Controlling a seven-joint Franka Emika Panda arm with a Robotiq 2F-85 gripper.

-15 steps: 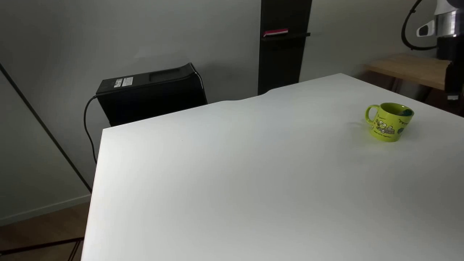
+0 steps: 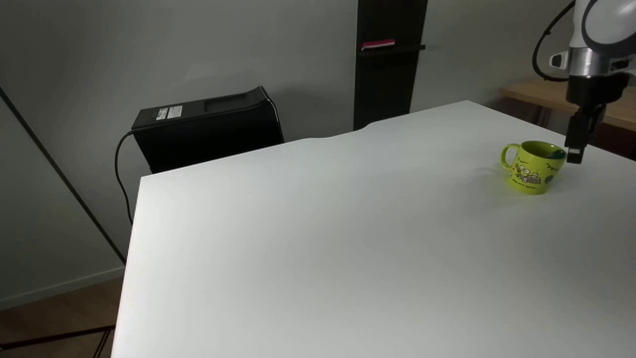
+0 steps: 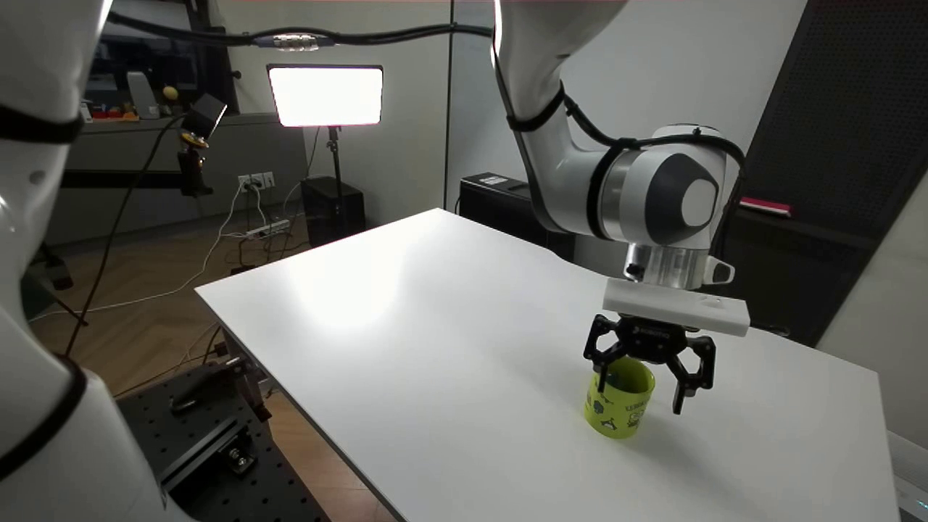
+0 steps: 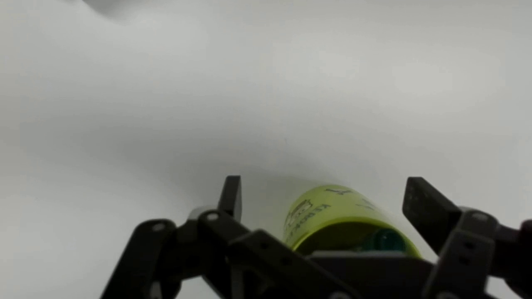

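A yellow-green mug [image 2: 531, 171] with printed figures stands upright on the white table, its handle [image 2: 507, 156] pointing left in exterior view 1. Inside it lies a dark green object [image 4: 387, 241], mostly hidden by the rim and my gripper. My gripper [image 3: 641, 399] is open, pointing down close to the mug; one finger appears in front of the mug and the other to its right in exterior view 2. In the wrist view the mug [image 4: 319, 211] shows between the spread fingers, low in the picture, and nothing is gripped.
The white table [image 2: 310, 238] is bare apart from the mug, with wide free room to the left in exterior view 1. Beyond its far edge stands a black box-shaped unit [image 2: 208, 122]. A lit panel lamp [image 3: 326, 96] stands behind the table.
Compared with a second ago, my gripper has come left and lower in exterior view 1, nearer to the mug. The mug has stayed in place.
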